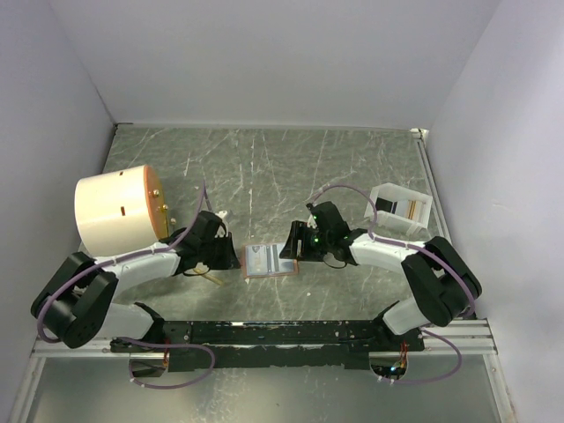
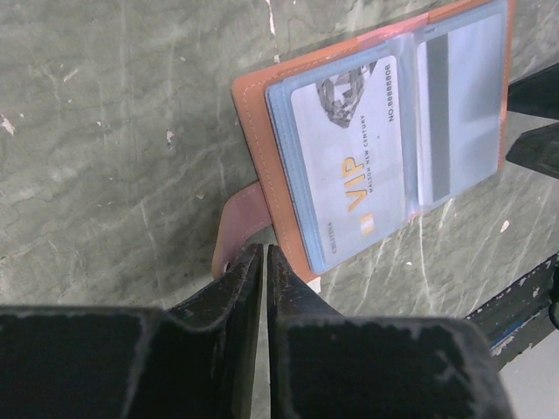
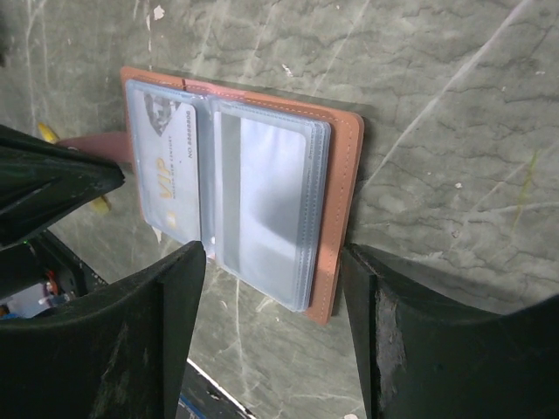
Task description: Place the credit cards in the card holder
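Note:
The card holder point(image 2: 251, 109) lies unfolded on the grey table, brown leather with two clear sleeves. A white VIP card point(image 2: 327, 153) shows in the sleeve nearer my left arm. The other sleeve point(image 3: 262, 192) has a pale surface with a grey band, and I cannot tell whether a card is in it. From the holder's left edge the strap point(image 2: 243, 220) curves up and runs behind a finger of my left gripper, whose fingers are shut; nothing shows clearly between its tips. My right gripper is open, its fingers on either side of the holder's right end.
A white box point(image 1: 379, 191) with cards in it stands at the far right. At the left, a cream and orange drum-shaped object point(image 1: 112, 208) takes up room. A yellow stick point(image 3: 47, 133) lies beyond the strap. Behind the holder the table is clear.

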